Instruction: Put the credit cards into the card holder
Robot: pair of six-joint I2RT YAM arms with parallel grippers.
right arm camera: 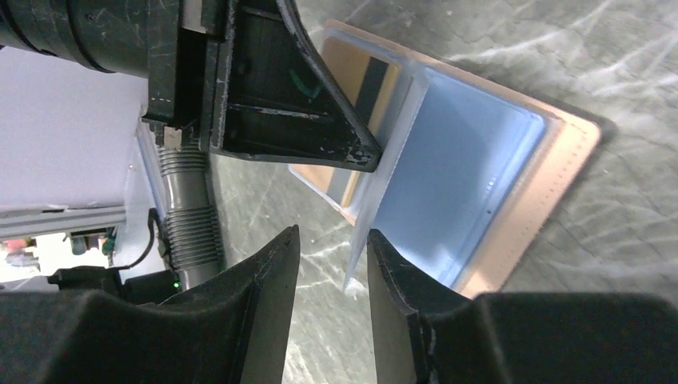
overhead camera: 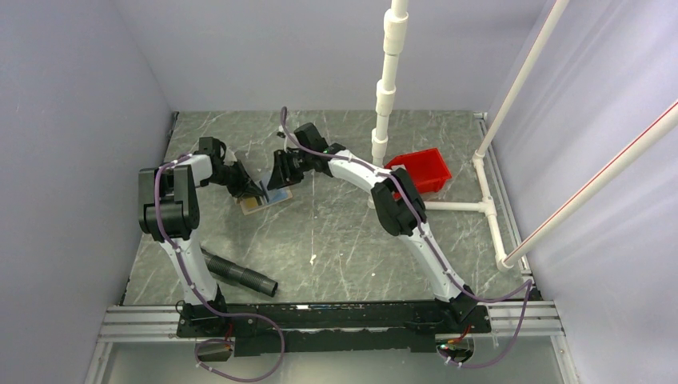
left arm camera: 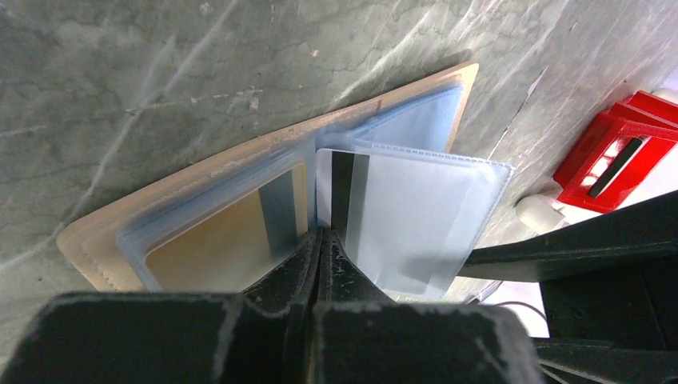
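Note:
The card holder (overhead camera: 280, 194) lies open on the marble table, tan backing with blue and clear sleeves and a gold card (left arm camera: 208, 248) in one sleeve. My left gripper is shut at its middle, by a raised clear sleeve (left arm camera: 408, 208); what is between its fingertips is hidden. My right gripper is part open over the holder, one fingertip at the edge of the upright sleeve flap (right arm camera: 384, 160), the blue sleeve (right arm camera: 456, 168) beside it.
A red bin (overhead camera: 425, 160) stands at the right among white pipes (overhead camera: 456, 206). A black corrugated tube (overhead camera: 244, 274) lies at the front left. The middle front of the table is clear.

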